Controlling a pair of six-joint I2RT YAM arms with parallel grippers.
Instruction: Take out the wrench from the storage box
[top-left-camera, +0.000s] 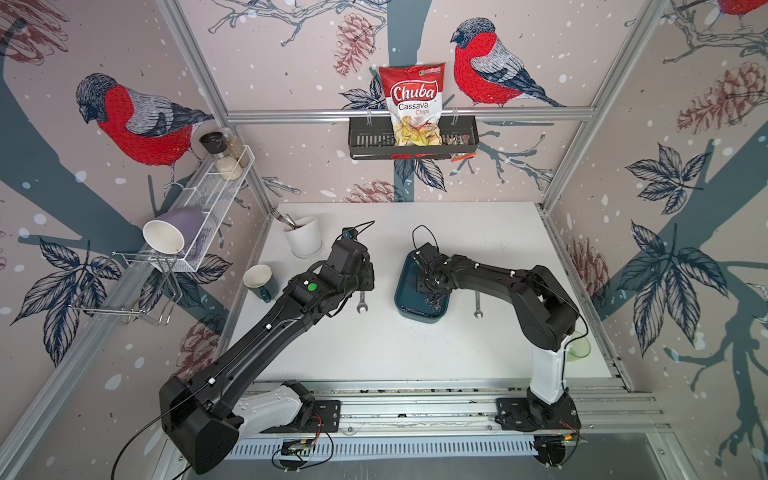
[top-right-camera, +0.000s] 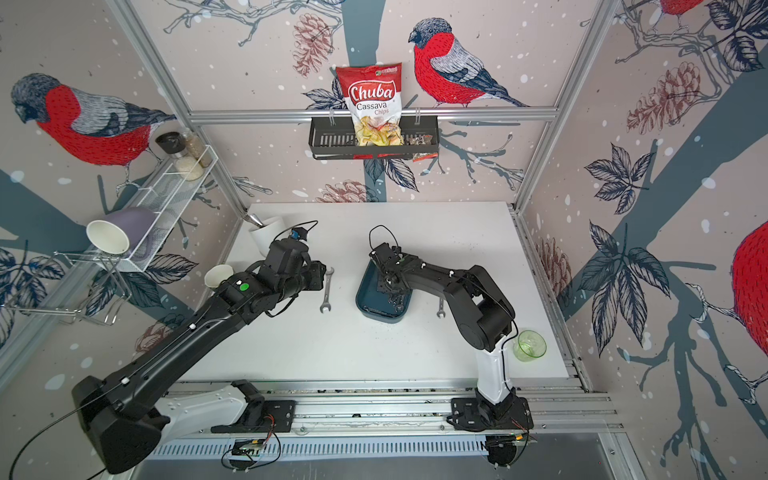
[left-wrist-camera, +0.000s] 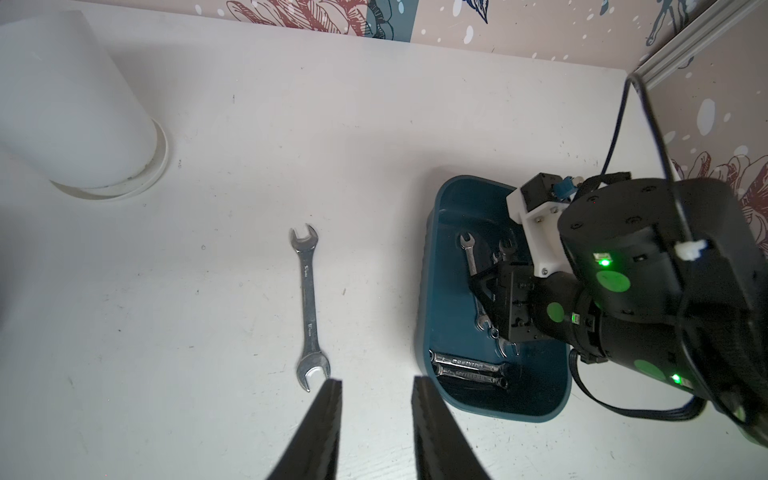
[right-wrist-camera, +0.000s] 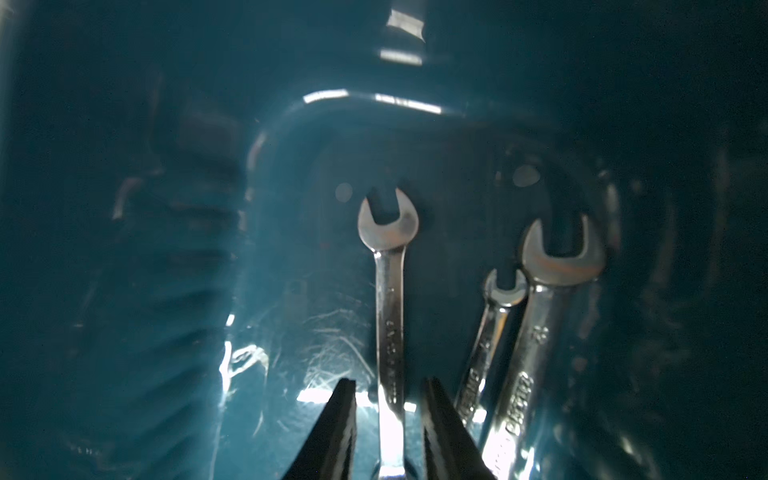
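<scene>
The dark blue storage box (left-wrist-camera: 428, 296) stands on the white table with several wrenches in it. Inside the box, my right gripper is open, its fingers on either side of one wrench's shank (right-wrist-camera: 389, 328) and not closed on it. Right of that in the right wrist view lie a small wrench (right-wrist-camera: 482, 344) and a larger wrench (right-wrist-camera: 528, 352), side by side. Two more wrenches (left-wrist-camera: 468, 370) rest at the box's near end. My left gripper hangs open and empty over the table, left of the box.
One wrench (left-wrist-camera: 309, 308) lies on the table left of the box, another wrench (top-left-camera: 478, 304) to its right. A white container (top-left-camera: 304, 237) and a mug (top-left-camera: 260, 281) stand at the left, a green glass (top-right-camera: 529, 345) at the right. The front of the table is clear except for the green glass at the right.
</scene>
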